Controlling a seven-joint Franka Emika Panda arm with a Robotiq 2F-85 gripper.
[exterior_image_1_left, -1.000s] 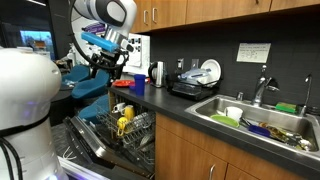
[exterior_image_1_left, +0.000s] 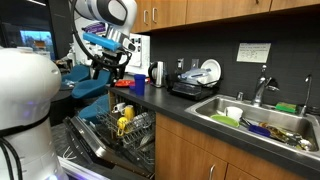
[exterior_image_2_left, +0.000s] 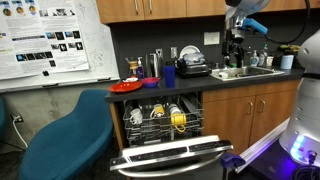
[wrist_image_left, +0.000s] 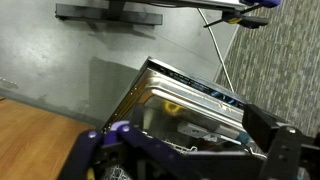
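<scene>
My gripper (exterior_image_1_left: 104, 72) hangs in the air above the open dishwasher, pointing down, with its fingers apart and nothing between them. In the wrist view its dark fingers (wrist_image_left: 118, 152) reach in from the bottom edge. Below stands the dishwasher, its door (exterior_image_2_left: 170, 155) lowered and its rack (exterior_image_2_left: 150, 127) pulled out. A yellow mug (exterior_image_2_left: 179, 122) sits at the rack's front, with other dishes around it. From above, the metal door edge (wrist_image_left: 190, 85) runs diagonally under the gripper.
A sink (exterior_image_1_left: 262, 120) holding several items lies to the right. On the counter stand a red plate (exterior_image_2_left: 125, 87), a blue container (exterior_image_2_left: 169, 76) and a black dish rack (exterior_image_2_left: 194, 70). A blue chair stands left of the dishwasher.
</scene>
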